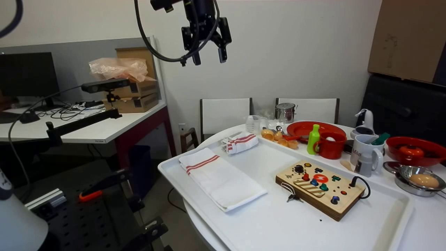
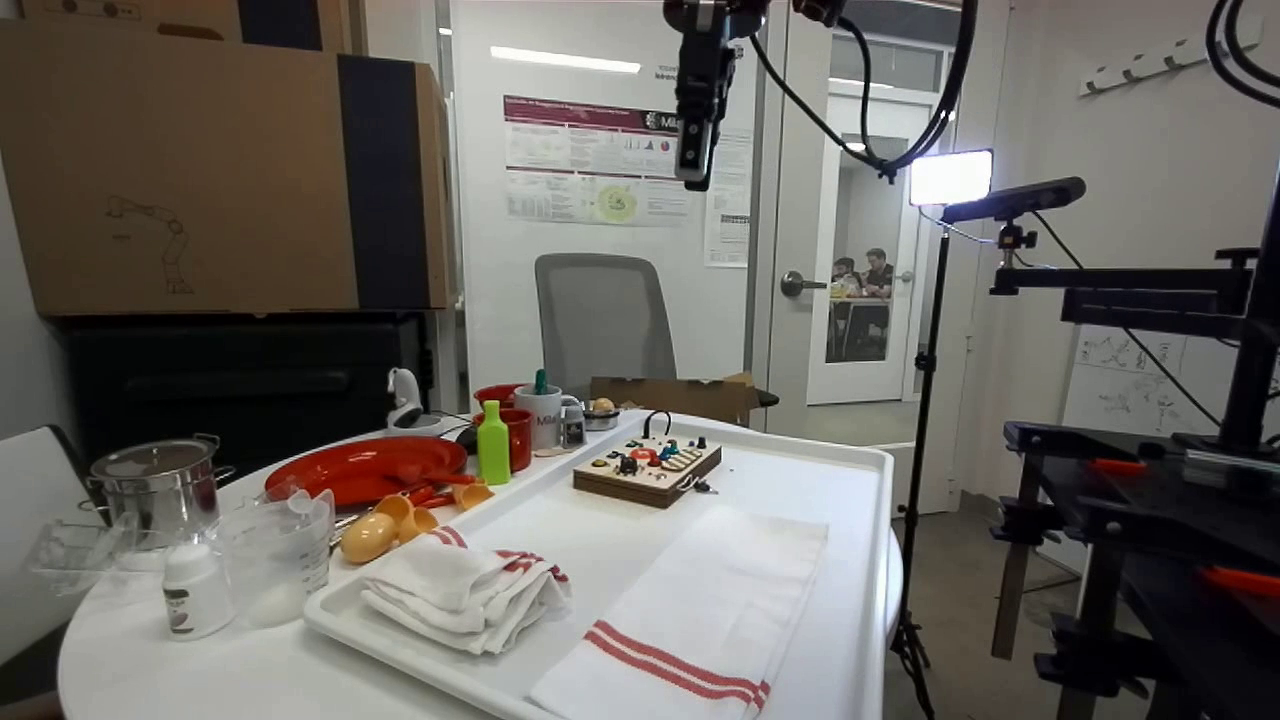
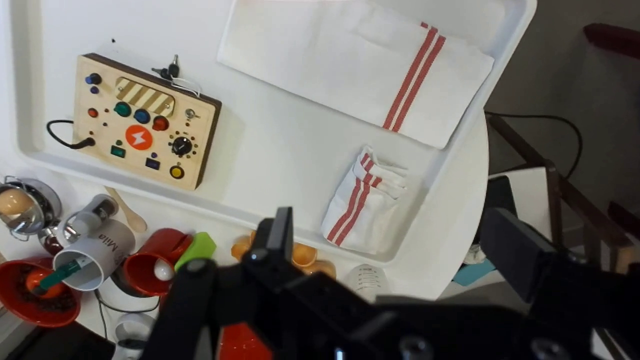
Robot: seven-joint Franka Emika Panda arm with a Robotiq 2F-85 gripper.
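Note:
High above the table, my gripper (image 1: 210, 59) stands open, with nothing between its fingers. A white towel with red stripes (image 1: 223, 180) lies flat and folded on the white tray (image 2: 828, 456). Near one corner of that tray sits a smaller, bunched striped towel (image 3: 366, 204). The wooden board with knobs and switches (image 1: 320, 188) rests at the tray's other side, a small set of keys (image 3: 171, 69) beside it. In the wrist view the dark gripper fingers (image 3: 279, 237) cover part of the table's items, and both towels lie well below.
Along the tray's edge stand a green bottle (image 1: 313, 139), a red mug (image 1: 330, 145), a white mug (image 1: 362, 148) and a red plate (image 2: 372, 470). Eggshells (image 2: 369, 536) and a clear measuring cup (image 2: 274, 558) crowd the near end. Between towels and board the tray is bare.

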